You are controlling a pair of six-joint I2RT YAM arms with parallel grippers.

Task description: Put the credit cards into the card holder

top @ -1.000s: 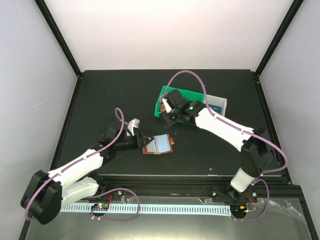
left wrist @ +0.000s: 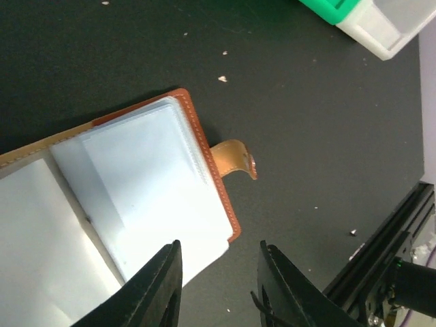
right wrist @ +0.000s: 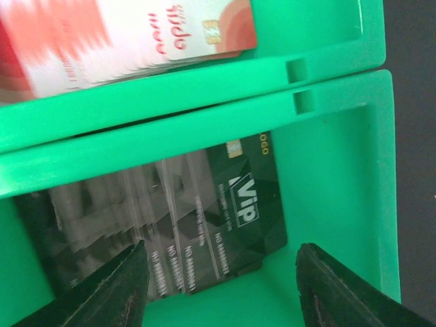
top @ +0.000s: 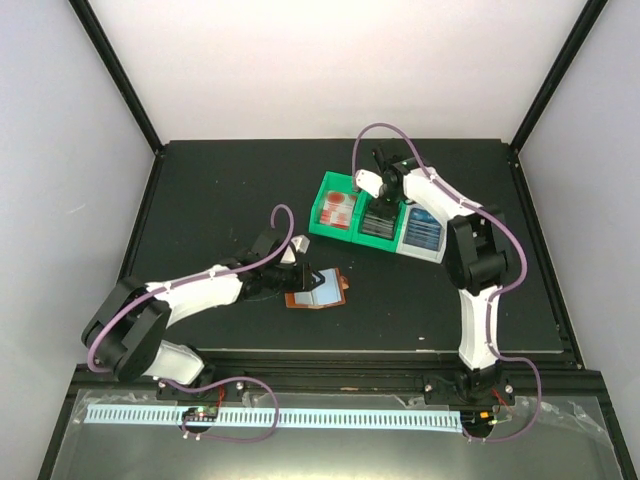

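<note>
The brown card holder (top: 320, 289) lies opened flat on the black table, clear sleeves (left wrist: 153, 184) facing up and its strap (left wrist: 234, 157) sticking out to one side. Over its near edge hangs my left gripper, part open, with nothing between its fingers. Black cards (right wrist: 231, 204) lie overlapping in the middle green bin (right wrist: 347, 177). My right gripper is above that bin, fingers apart and empty. Red and white cards (top: 337, 209) fill the left green bin; blue cards (top: 422, 230) lie in the white bin (top: 420, 250).
The bins stand side by side, with raised walls (right wrist: 191, 122) between them. Bare table (top: 230, 180) spreads to the left and in front of the bins. A rail (left wrist: 381, 252) runs along the table's front edge.
My right arm has moved to the right and is now above the middle bin. My left arm has shifted right over the card holder. The holder and bins stay in place.
</note>
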